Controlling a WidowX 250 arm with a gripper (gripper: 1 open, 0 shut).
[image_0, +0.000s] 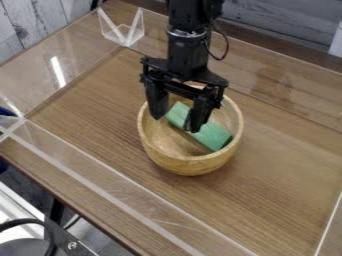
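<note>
A black gripper (179, 110) reaches down from the top centre into a wooden bowl (187, 160) in the middle of the table, its two black fingers spread apart and open. Inside the bowl lies a green block (209, 136), lying at a slant between and beside the fingers; part of it is hidden behind the gripper.
The wooden table (80, 100) is mostly clear around the bowl. A clear plastic piece (120, 30) stands at the back left. Dark cables lie at the bottom left corner, and a white surface shows past the table's edges.
</note>
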